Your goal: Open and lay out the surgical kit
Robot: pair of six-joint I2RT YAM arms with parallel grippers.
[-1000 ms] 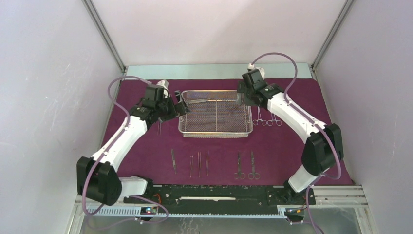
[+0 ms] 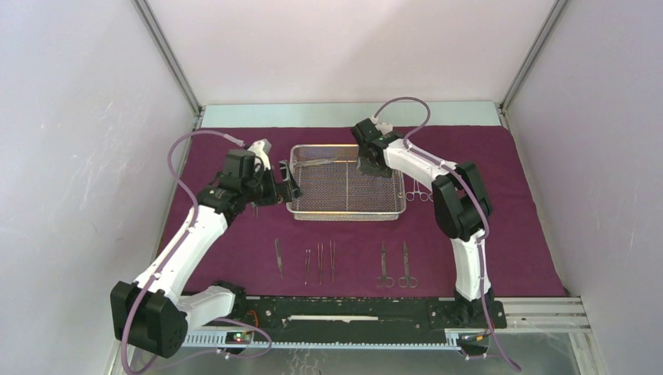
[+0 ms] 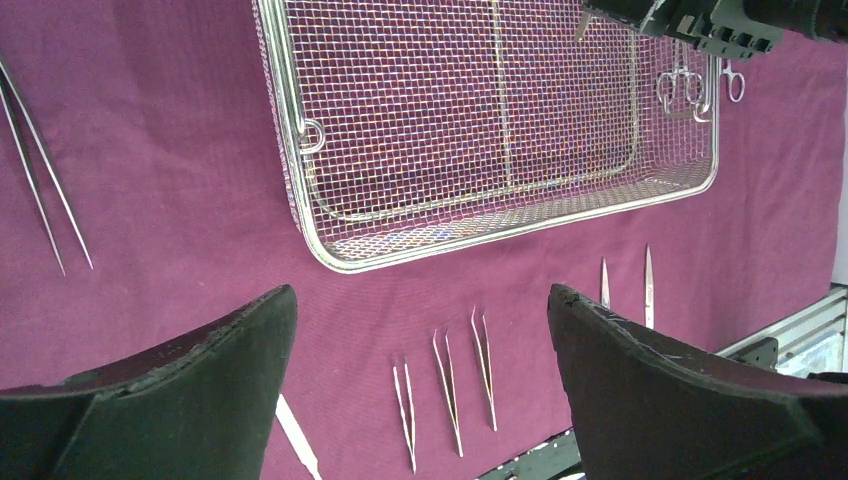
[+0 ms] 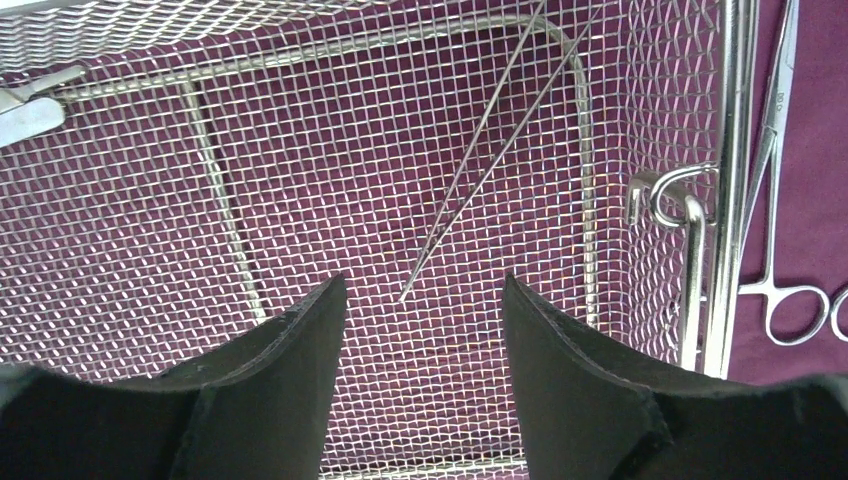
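Observation:
The wire mesh tray (image 2: 346, 199) sits mid-cloth. My right gripper hangs inside it at the back right, apparently empty, fingers apart around the lower end of long thin tweezers (image 4: 480, 120) lying on the mesh. A flat metal instrument (image 4: 28, 118) lies along the tray's back. My left gripper hovers open and empty at the tray's left side. Outside the tray lie hemostats (image 2: 417, 193) at right, long tweezers (image 3: 40, 170) at left, and, in the front row, a slim instrument (image 2: 278, 258), several tweezers (image 2: 320, 264) and two scissors (image 2: 383, 266).
The maroon cloth (image 2: 508, 219) has free room at right and at the front left. White walls enclose both sides and the back. Both arms reach in from the front edge.
The right arm has moved left and inward over the tray's back right. The left arm has pulled slightly toward the front from its position a second ago.

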